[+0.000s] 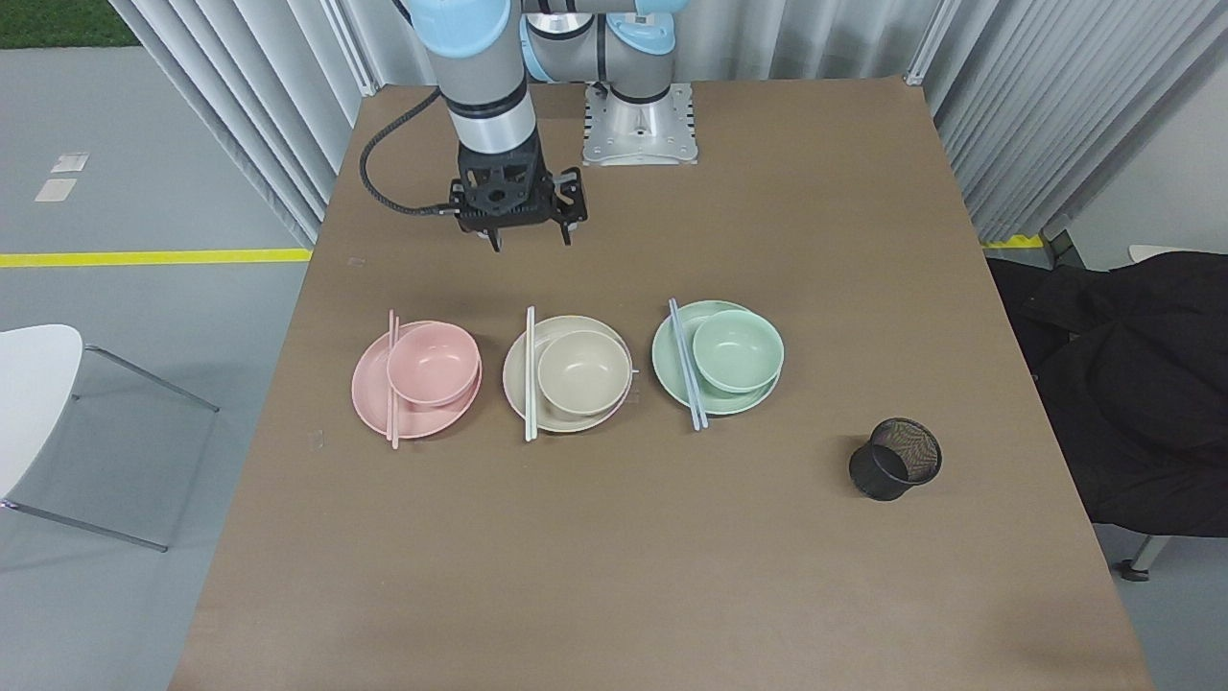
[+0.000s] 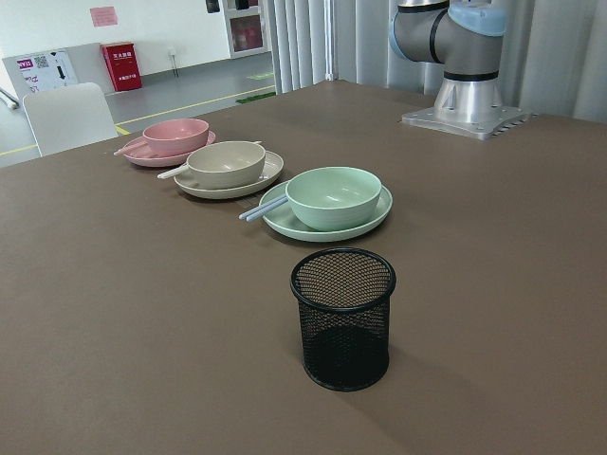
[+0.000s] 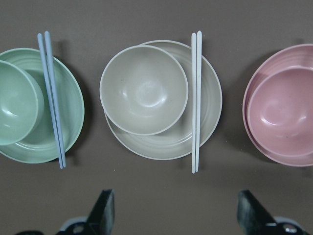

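Note:
My gripper hangs over the back of the table, open and empty, behind three place settings in a row. A pink bowl sits on a pink plate with pink chopsticks at left. A cream bowl sits on a cream plate with white chopsticks in the middle. A green bowl sits on a green plate with light blue chopsticks at right. In the wrist view, the two fingers stand wide apart below the settings.
A black mesh holder stands empty at the front right of the brown table. The front of the table is otherwise clear. The robot's base is at the back; chairs stand beyond both sides.

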